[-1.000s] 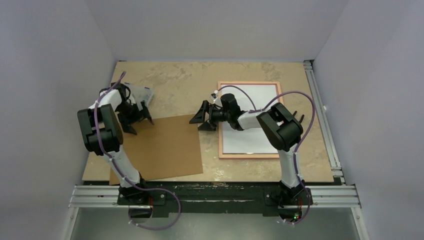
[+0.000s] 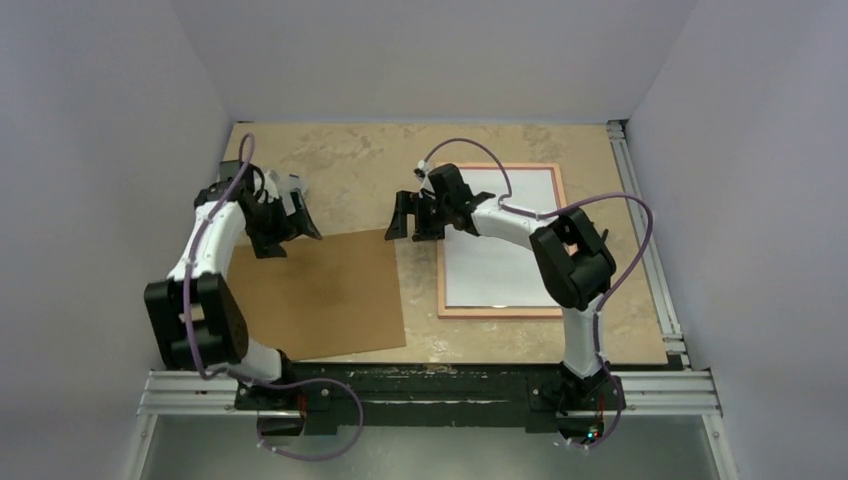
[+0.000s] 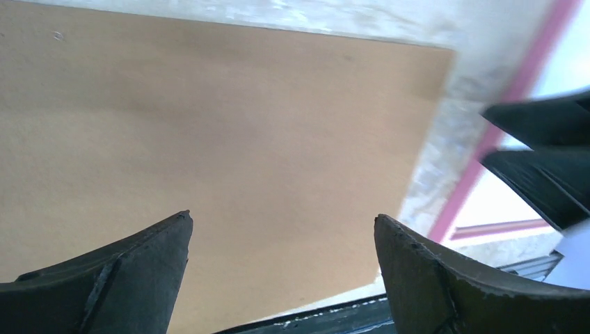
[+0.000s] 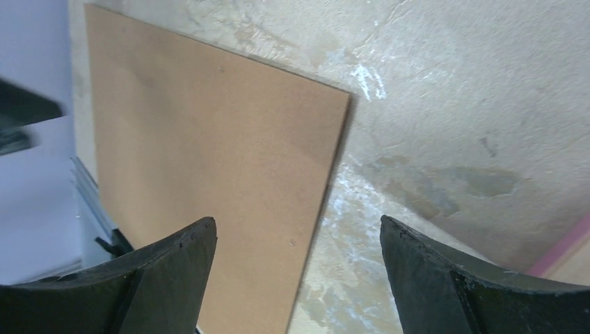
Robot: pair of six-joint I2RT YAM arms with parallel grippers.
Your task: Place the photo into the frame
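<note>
A plain brown board [image 2: 330, 295] lies flat on the left of the table; whether a picture is on its underside cannot be seen. The wooden frame [image 2: 500, 312] lies at right, a white sheet [image 2: 495, 270] inside its border. My left gripper [image 2: 294, 246] stands open above the board's back edge, and board [image 3: 278, 139], its front edge and the table's dark front rail show between its spread fingers. My right gripper [image 2: 404, 238], also open, hovers by the board's back right corner. In the right wrist view its fingers [image 4: 445, 278] are apart, with the board's right edge and tabletop below.
A pale, glossy item [image 2: 293, 183] at the back left is mostly covered by the left arm. A small dark object [image 2: 605, 235] lies right of the frame, partly behind the right arm. Bare tabletop [image 2: 370, 165] lies behind the board and between the arms.
My left gripper has shifted slightly right, and its arm has swung outward to the left, covering more of the glossy item. The right gripper has edged back and turned a little. Board and frame stay put.
</note>
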